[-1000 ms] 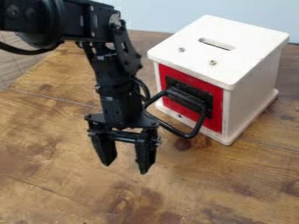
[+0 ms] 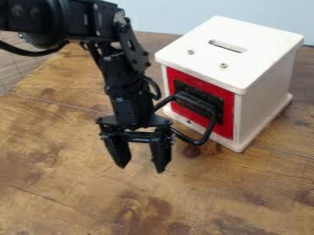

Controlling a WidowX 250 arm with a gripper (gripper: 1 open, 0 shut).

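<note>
My black gripper [image 2: 138, 152] hangs open above the wooden table [image 2: 123, 207], fingers pointing down with an empty gap between them. To its right and behind stands a white box [image 2: 258, 119] with a slot [image 2: 229, 45] and two small fittings on top. On the box's front is a red panel [image 2: 194, 79] carrying a black part [image 2: 196, 101], from which a black bar or cable loops out behind my gripper.
The table around and in front of the gripper is clear. A pale wall [image 2: 172, 14] rises behind the table, and tiled floor shows past its left edge.
My gripper has shifted very slightly upward and to the right in the view; the box stands as before.
</note>
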